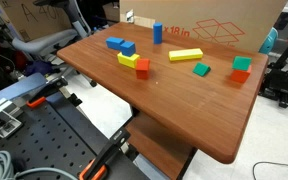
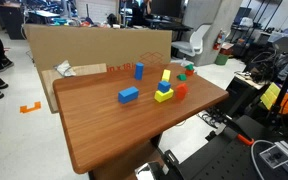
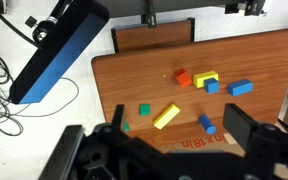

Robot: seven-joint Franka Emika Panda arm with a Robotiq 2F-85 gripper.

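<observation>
Over the wooden table (image 3: 114, 75), my gripper stands open in the wrist view, nothing between its fingers. Below it lie a long yellow block (image 3: 167, 115), a green block (image 3: 144, 109) and a blue cylinder (image 3: 207, 124). Closer to the table's robot-side edge are a red block (image 3: 182, 77), a yellow block (image 3: 206, 77) touching a blue one (image 3: 212, 86), and another blue block (image 3: 240, 87) apart. In exterior view 1 a green block (image 1: 242, 63) rests on a red block (image 1: 240, 76). I cannot make out the gripper clearly in either exterior view.
A cardboard panel (image 2: 94, 47) stands upright behind the table. The robot's black bench (image 1: 59, 135) flanks the table, with orange-handled clamps (image 1: 106, 153) along its edge. Much of the tabletop's right end in exterior view 1 is bare.
</observation>
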